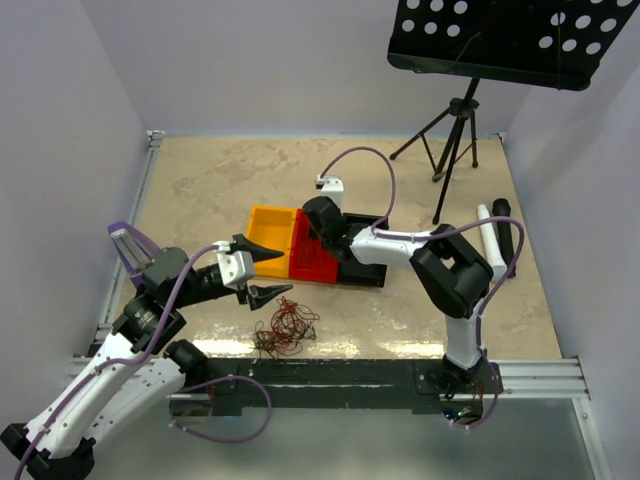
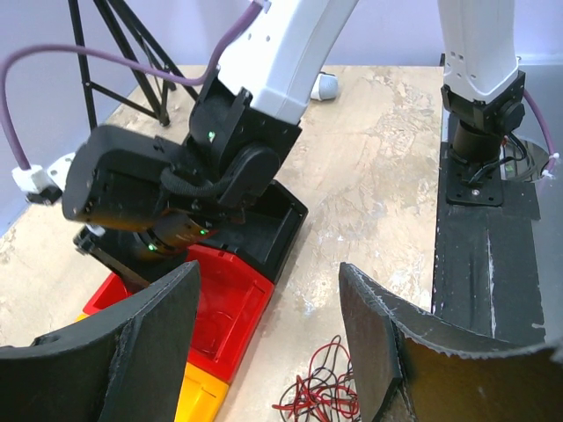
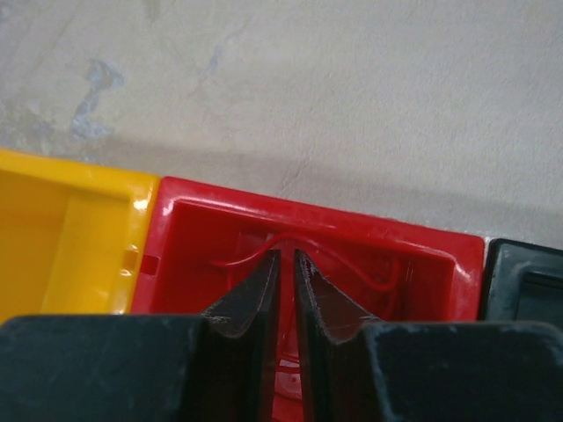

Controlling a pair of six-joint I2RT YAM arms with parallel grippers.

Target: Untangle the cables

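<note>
A tangle of red and black cables (image 1: 287, 327) lies on the table in front of the bins, and part of these cables (image 2: 324, 392) shows low in the left wrist view. My left gripper (image 1: 288, 271) is open beside the yellow bin, its fingers wide apart with nothing between them. Above the red bin (image 3: 317, 216), my right gripper is closed to a narrow gap. A red cable (image 3: 356, 272) loops inside that bin and passes at its fingertips; the grip on it is partly hidden.
The yellow bin (image 1: 272, 222) and the black bin (image 1: 362, 273) flank the red one. A music stand (image 1: 457, 125) rises at the back right, near white and black cylinders (image 1: 490, 240). Table space (image 1: 200, 190) at the back left is clear.
</note>
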